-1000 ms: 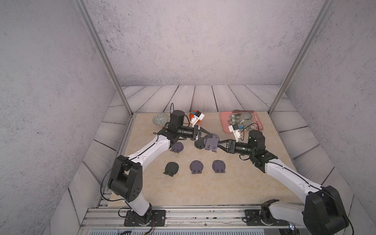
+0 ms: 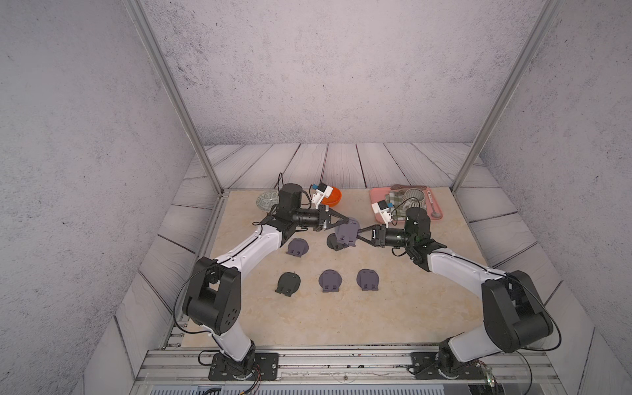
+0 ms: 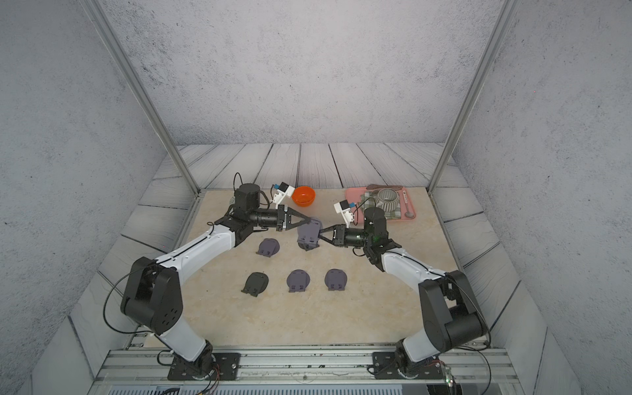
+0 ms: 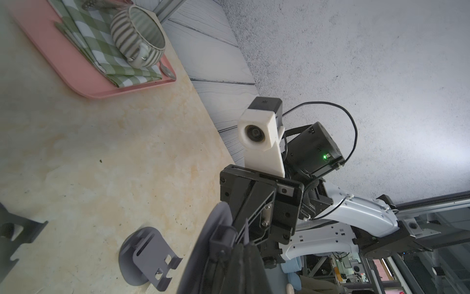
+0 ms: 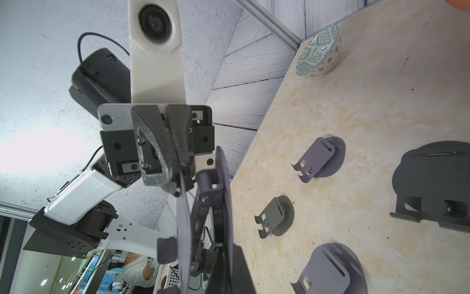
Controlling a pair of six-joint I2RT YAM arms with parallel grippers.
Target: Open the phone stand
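A purple-grey phone stand (image 2: 347, 231) is in the air between the two arms, its round base and folding plate seen edge-on in the right wrist view. Shut on this stand's thin plate is my left gripper (image 2: 345, 220), reaching in from the left. My right gripper (image 2: 360, 234) is shut too, with its tips against the stand's right edge; whether a thin part is pinched there is hidden. In the left wrist view the held stand (image 4: 211, 245) shows beside the fingers. Its plate (image 5: 184, 225) stands somewhat apart from its base (image 5: 222, 183), joined by a hinged arm.
Below lies a dark stand (image 2: 333, 242). Other stands on the table are purple (image 2: 298, 247), dark (image 2: 287, 283), purple (image 2: 330, 279) and purple (image 2: 368, 279). A pink tray (image 3: 355, 195) and an orange bowl (image 3: 303, 195) stand at the back. The table's front strip is clear.
Both arms and the held stand have moved left and slightly farther back. The right gripper's tips have stayed at the stand's right edge, moving along with it.
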